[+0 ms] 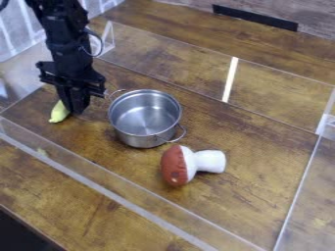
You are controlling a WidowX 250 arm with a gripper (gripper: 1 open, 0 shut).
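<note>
The black gripper [71, 90] is lowered at the left of the camera view, over a yellow-green elongated object [59, 111], whose upper part it hides. The fingers look close together; whether anything is between them is hard to see. A steel pot [144, 116] with wire handles stands just right of the gripper. A red-and-white mushroom-shaped toy [179, 166] lies on its side in front of the pot.
The wooden table [262, 78] is clear at the right and back. Clear panels border the work area at the front and right. A white strip [230, 80] lies behind the pot.
</note>
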